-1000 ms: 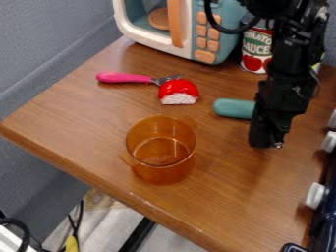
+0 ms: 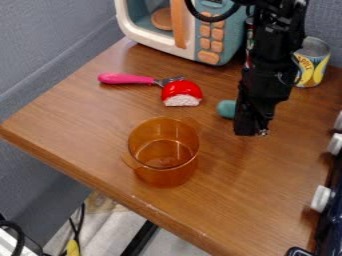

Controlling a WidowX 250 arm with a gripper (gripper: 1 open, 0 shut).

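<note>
My black gripper hangs low over the right side of the wooden table, in front of a teal cylindrical object that is partly hidden behind it. Whether the fingers are open or shut, or hold anything, I cannot tell. To the lower left stands a translucent orange pot. A red and white toy piece lies behind the pot, beside a tool with a pink handle.
A toy microwave stands at the back. A yellow-labelled can is at the back right. Dark equipment with white knobs lines the right edge. The left of the table is otherwise clear.
My gripper has moved left and up, toward the back, and now covers more of the teal object. The can at the back right is more exposed.
</note>
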